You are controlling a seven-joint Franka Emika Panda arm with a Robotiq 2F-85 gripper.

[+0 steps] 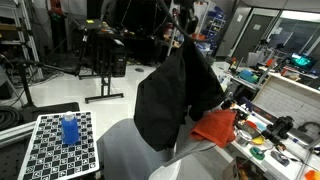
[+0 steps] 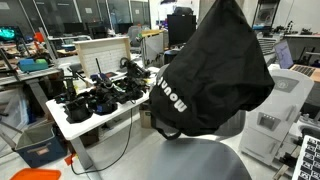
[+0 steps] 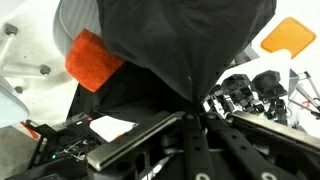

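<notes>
A large black cloth [image 1: 178, 95] with white lettering hangs in the air, its upper part bunched. In the wrist view the black cloth [image 3: 185, 45] narrows up to my gripper, which is shut on it. Seen from exterior view 2, the cloth [image 2: 215, 80] spreads wide above a grey chair [image 2: 200, 160], with a dark loop at its lower left corner. An orange-red cloth [image 1: 214, 126] hangs with the black one.
A checkered board [image 1: 60, 150] with a blue bottle [image 1: 70, 128] on it stands to the left. A white table [image 2: 100, 120] crowded with black devices is close by. On the floor sits a blue-grey bin [image 2: 40, 146].
</notes>
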